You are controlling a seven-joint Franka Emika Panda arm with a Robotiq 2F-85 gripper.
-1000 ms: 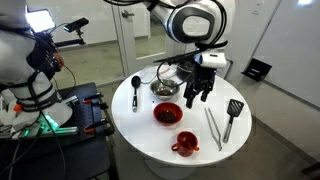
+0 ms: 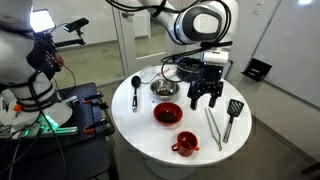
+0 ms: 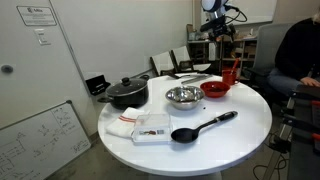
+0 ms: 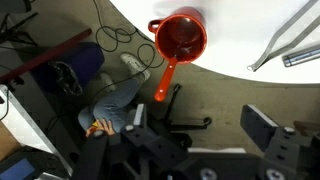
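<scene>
My gripper [image 2: 203, 102] hangs over the back right part of the white round table, open, with nothing between its fingers. In the wrist view, the gripper appears below a red mug [image 4: 190, 18], which sits at the table's edge. A slim red piece [image 4: 166, 80] reaches out from that mug past the edge; whether it is a separate utensil I cannot tell. From the first exterior view, the red mug [image 2: 185, 144] stands at the table's near side, with a red bowl [image 2: 168, 115] behind it.
Tongs [image 2: 212, 124] and a black spatula [image 2: 234, 112] lie at the right. A metal bowl [image 2: 165, 91] and a black spoon [image 2: 135, 84] are farther left. In the second exterior view, a lidded black pot [image 3: 128, 93], a white cloth [image 3: 121, 122] and a clear container [image 3: 153, 126] occupy the table's other end.
Over the last second the gripper has shifted slightly to the right in the first exterior view. Objects on the table have stayed put.
</scene>
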